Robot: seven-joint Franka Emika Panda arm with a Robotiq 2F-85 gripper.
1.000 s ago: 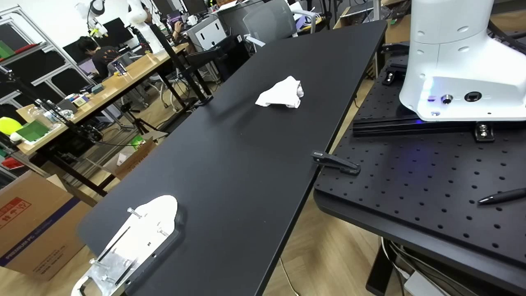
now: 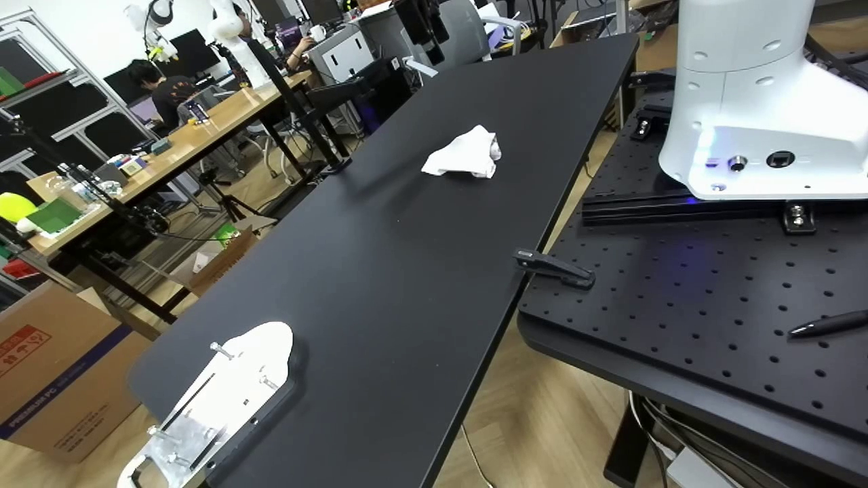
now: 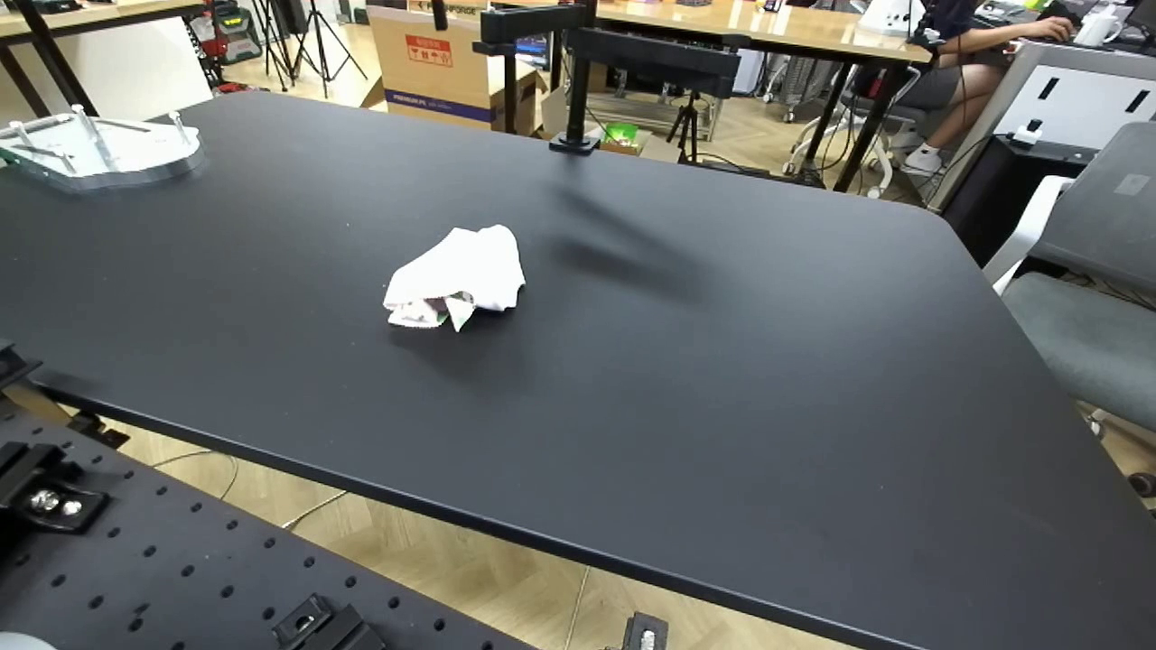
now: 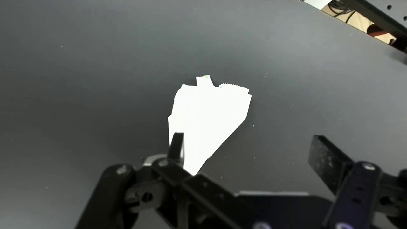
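Observation:
A crumpled white cloth (image 2: 465, 153) lies on the black table. In the second exterior view the same cloth (image 3: 463, 273) is bunched up, with a patterned patch showing along its near lower edge. Seen from the wrist, my gripper is open, its fingers wide apart and nothing gripped. The left finger overlaps the lower part of the cloth (image 4: 208, 114) in that view, while the right one has bare table behind it. In the first exterior view the dark gripper (image 2: 424, 32) hangs at the top edge, apart from the cloth; its fingertips are hard to make out.
A white plate fixture with upright posts (image 2: 244, 370) sits at one end of the table. A dark clamp (image 2: 555, 268) grips the edge by the perforated base board (image 2: 651, 301), where a pen (image 2: 830, 324) lies. Much of the tabletop (image 3: 759, 433) is bare.
The gripper has come into the top of the first exterior view, where it was not visible a second ago. The cloth and the fixture are where they were.

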